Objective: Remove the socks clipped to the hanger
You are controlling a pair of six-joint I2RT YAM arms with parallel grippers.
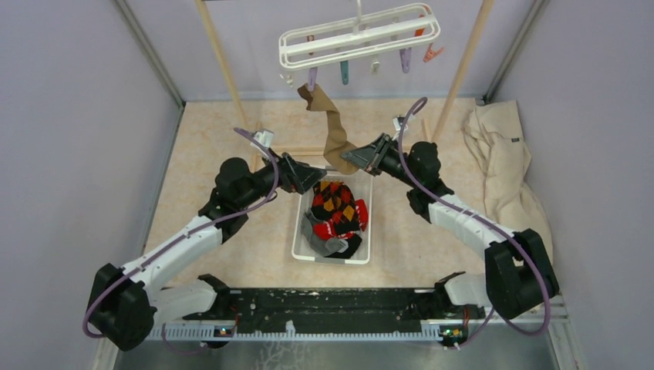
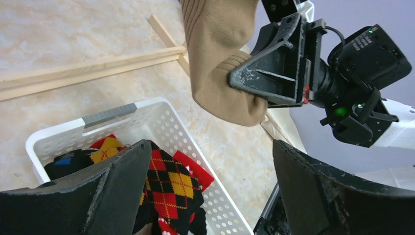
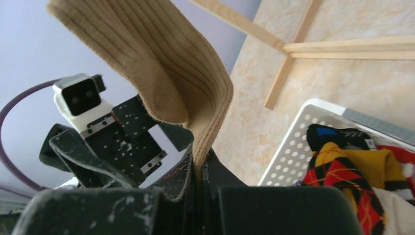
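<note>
A tan sock (image 1: 330,121) hangs at its upper end from a purple clip (image 1: 312,78) on the white hanger (image 1: 359,35). Its lower part is pulled toward the right, where my right gripper (image 1: 348,156) is shut on the fabric. In the right wrist view the sock (image 3: 181,73) runs down into the closed fingers; the left wrist view shows its toe end (image 2: 240,110) folded beside those fingers. My left gripper is open, its fingers wide apart with nothing between them, just left of the sock and over the basket's far end.
Below the grippers stands a white basket (image 1: 298,248) with argyle, red and grey socks (image 1: 334,208) in it. Other clips (image 1: 345,72) on the hanger hold nothing. Tan cloth (image 1: 497,154) lies at the right; a wooden frame (image 1: 464,65) stands behind.
</note>
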